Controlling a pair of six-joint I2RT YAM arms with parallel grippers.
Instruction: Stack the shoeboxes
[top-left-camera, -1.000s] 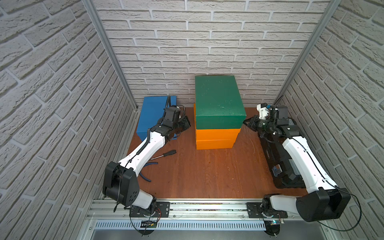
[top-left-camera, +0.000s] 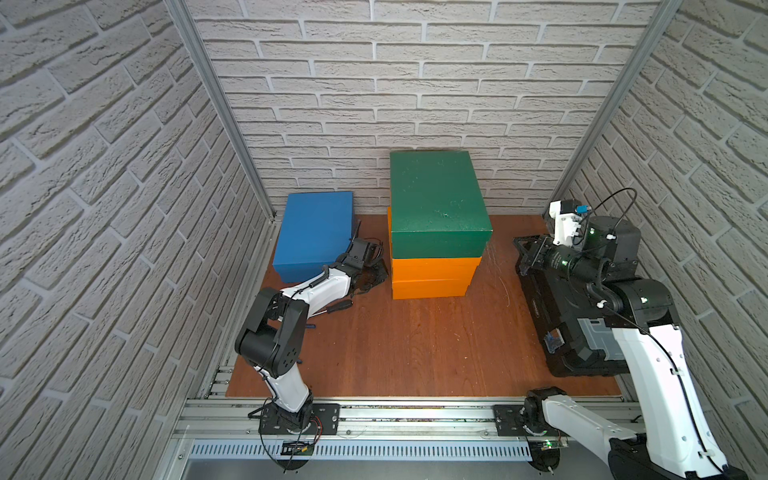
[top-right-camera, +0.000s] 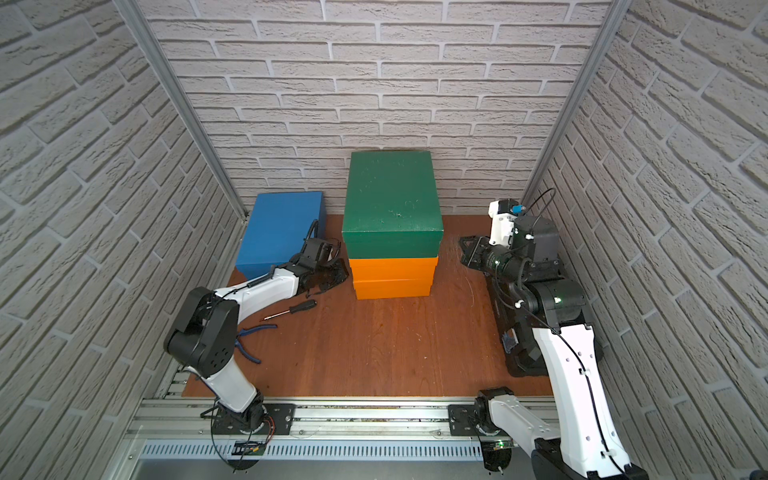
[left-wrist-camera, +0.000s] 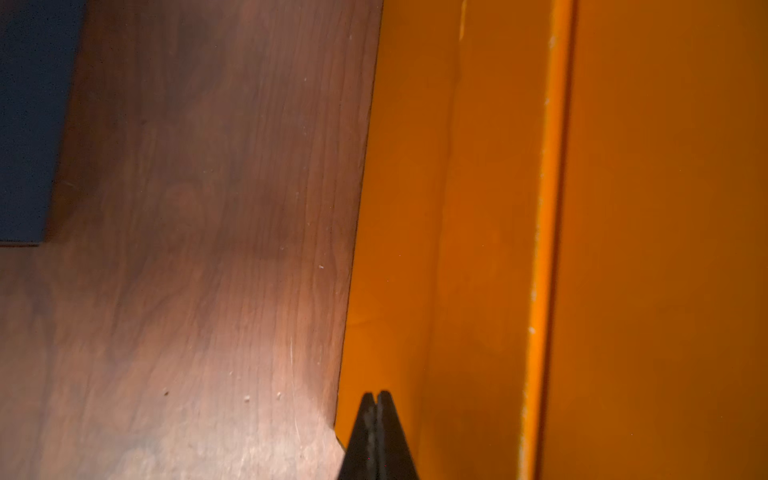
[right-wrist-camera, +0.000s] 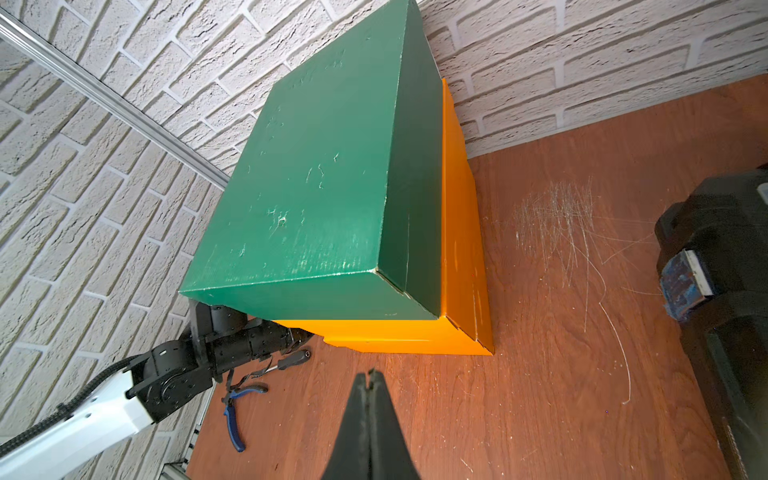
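Note:
A green shoebox (top-left-camera: 438, 192) rests on top of two stacked orange shoeboxes (top-left-camera: 432, 278) in the middle of the table, the green one jutting slightly past the orange front. To the left, by the back wall, lies a blue shoebox (top-left-camera: 316, 224) on the table. My left gripper is shut, low in the gap between blue and orange, its tips in front of the orange side near its lower front corner; contact cannot be told. My right gripper is shut with nothing between its fingers, raised to the right of the stack and apart from it.
A screwdriver (top-right-camera: 302, 306) and blue-handled pliers (top-right-camera: 254, 357) lie at the front left of the table. A black case (top-left-camera: 572, 320) fills the right edge. Bare tabletop (top-left-camera: 424, 348) lies before the stack.
My left gripper has come down and slightly right, lower beside the orange boxes. The right arm has drawn away to the right from the stack. The boxes have not moved.

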